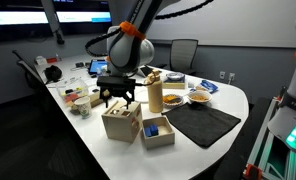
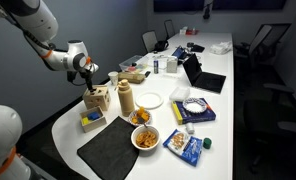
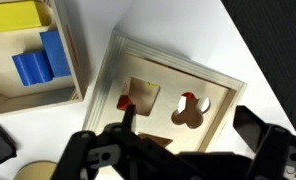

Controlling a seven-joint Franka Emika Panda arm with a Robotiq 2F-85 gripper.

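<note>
A wooden shape-sorter box (image 1: 121, 125) stands on the white table. In the wrist view its lid (image 3: 160, 88) shows a square hole, a clover-shaped hole and part of another, with red visible inside. My gripper (image 1: 118, 97) is just above the box, pointing down. Its dark fingers stand wide apart over the lid in the wrist view, and nothing shows between them. Beside the box is a small open wooden tray (image 1: 158, 141) holding blue blocks (image 3: 57, 53) and a yellow block (image 3: 16, 17).
Close behind the box and tray stands a tall tan bottle (image 2: 126, 98). A black mat (image 2: 108, 151) lies to one side, with bowls (image 2: 145, 137) of food beyond it. A white mug (image 1: 83, 107) and other clutter sit behind the arm.
</note>
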